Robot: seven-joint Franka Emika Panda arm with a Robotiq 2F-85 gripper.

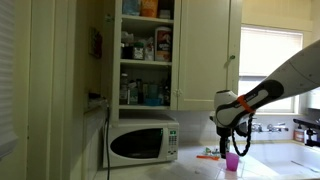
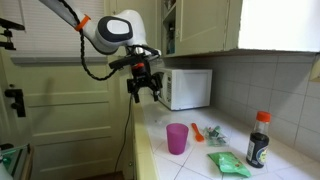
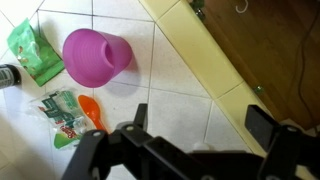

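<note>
My gripper hangs over the white tiled counter (image 3: 175,75), its two fingers wide apart and only bare tile showing between them. The pink cup (image 3: 97,57) lies outside the fingers, up and to the left in the wrist view. Exterior view 2 shows the same cup (image 2: 177,138) upright on the counter, with the gripper (image 2: 145,90) higher and to its left. An orange utensil (image 3: 92,110) lies close to the cup, beside a clear packet with green and red in it (image 3: 62,118).
A green packet (image 2: 228,163) and a dark bottle with a red cap (image 2: 259,140) stand beyond the cup. A white microwave (image 1: 143,143) sits under the open shelves. The counter's yellow tiled edge (image 3: 203,48) drops to a dark floor.
</note>
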